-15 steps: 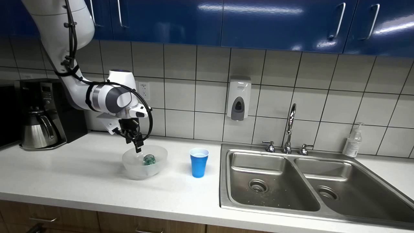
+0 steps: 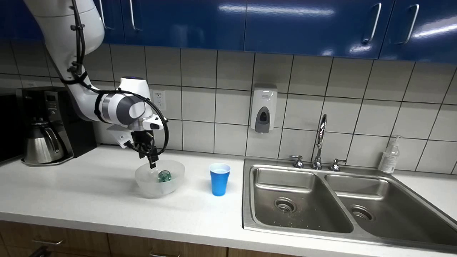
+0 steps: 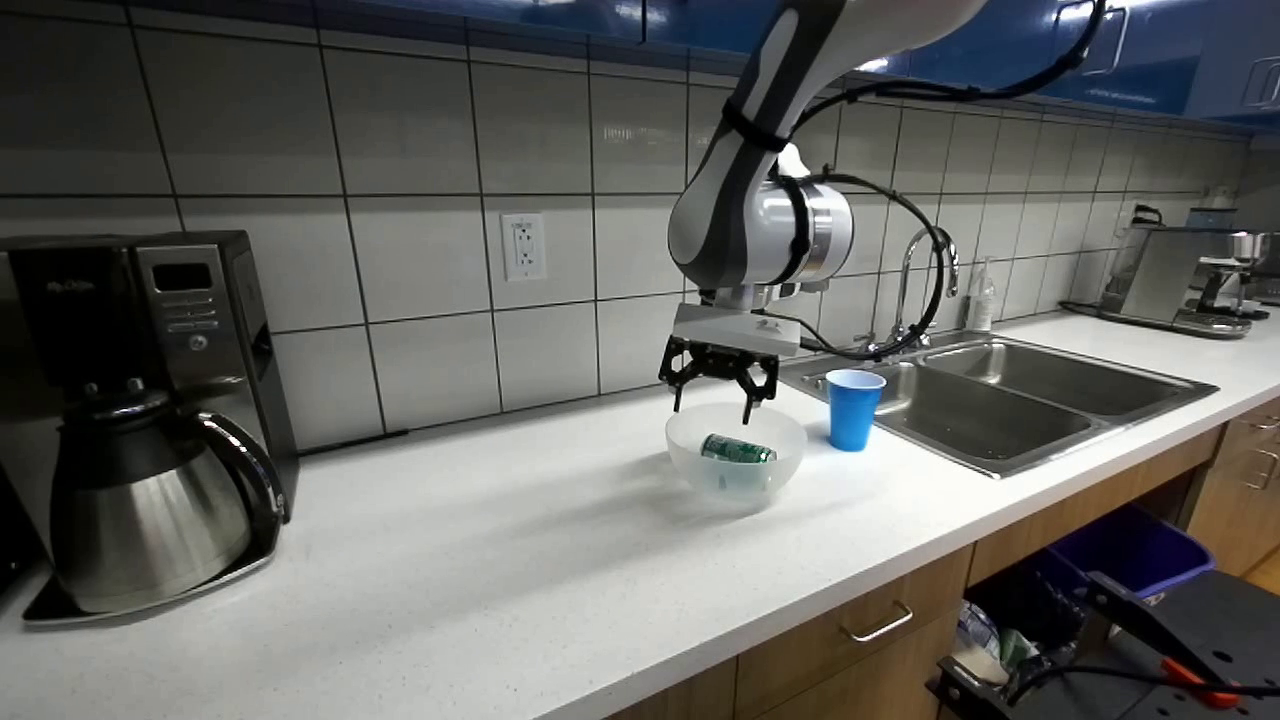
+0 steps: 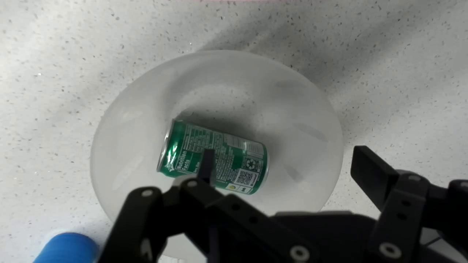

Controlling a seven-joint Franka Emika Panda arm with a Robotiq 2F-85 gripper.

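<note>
A green can (image 4: 215,157) lies on its side inside a translucent white bowl (image 4: 219,70); the same can (image 3: 738,450) shows its green side over the bowl's rim in exterior view 2. Above the bowl (image 3: 768,474) hangs my gripper (image 3: 711,406), open, its two fingers apart with nothing between them. In the wrist view one finger (image 4: 207,166) overlaps the can and hides a little of it, while the other stands out past the bowl's edge. A blue cup (image 2: 219,180) stands upright on the counter, to the right of the bowl in exterior view 1.
The double sink (image 2: 300,199) lies to the right of the cup, with a faucet (image 2: 319,141) behind it. A coffee maker (image 3: 156,408) with a steel carafe occupies the counter's other end. Between it and the bowl, the white counter (image 3: 480,540) is clear.
</note>
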